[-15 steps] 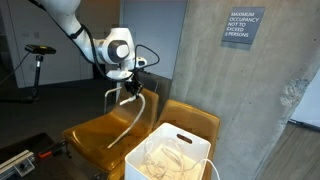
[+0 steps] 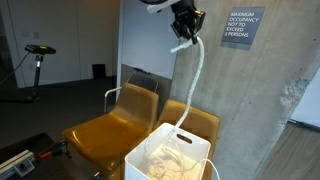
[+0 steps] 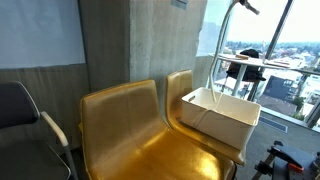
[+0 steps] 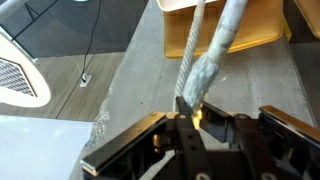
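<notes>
My gripper (image 2: 191, 38) is high above the chairs, shut on a white rope (image 2: 195, 75). A short end of the rope sticks out to the left of the fingers, and the long part hangs down into the white box (image 2: 137, 160). More rope lies loosely coiled inside the box, and one strand droops over its right side. In exterior view 2 the rope (image 3: 215, 60) arches down into the box (image 3: 230, 125) from the gripper near the top edge. The wrist view shows two lengths of rope (image 4: 188, 60) meeting at the fingertips, one close and blurred.
The box stands by two tan chairs (image 2: 125, 115). At the left of exterior view 2 is a dark chair with an armrest (image 3: 25, 140). A concrete wall with a sign (image 2: 242, 27) rises behind. A white table (image 3: 250, 62) stands by the window.
My gripper has risen well up and moved right from low over the left chair. The rope went with it, and its hanging part is now longer and straighter above the box.
</notes>
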